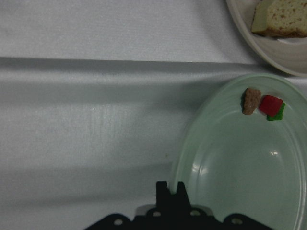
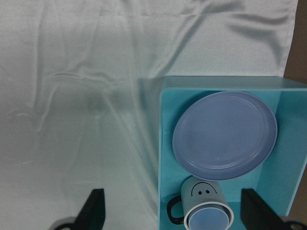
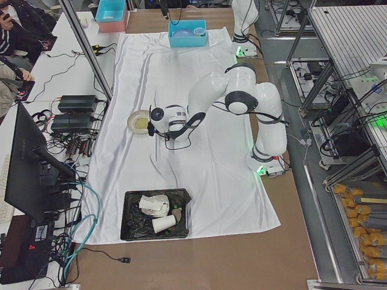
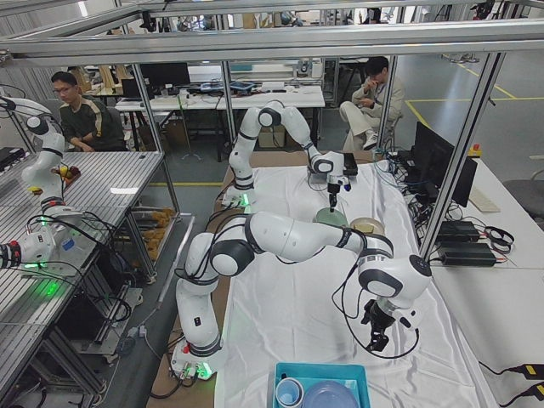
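A green plate [image 1: 242, 158] holds small brown, red and green food pieces [image 1: 271, 104] at its upper rim. Beside it, a beige plate [image 1: 249, 43] carries a bread slice [image 1: 280, 17]. My left gripper is at the green plate's near-left rim, fingertips close together; whether they grip the rim is unclear. My right gripper is open above and beside a blue bin [image 2: 283, 134], which holds a blue plate [image 2: 224, 134] and a smiley mug [image 2: 201, 191] with a blue item inside.
A black bin [image 3: 130, 214] with white items and other bits stands at the cloth's near end. Monitor [image 3: 30, 169], boxes and cables line the left side. Much of the white cloth [image 3: 224, 193] is bare.
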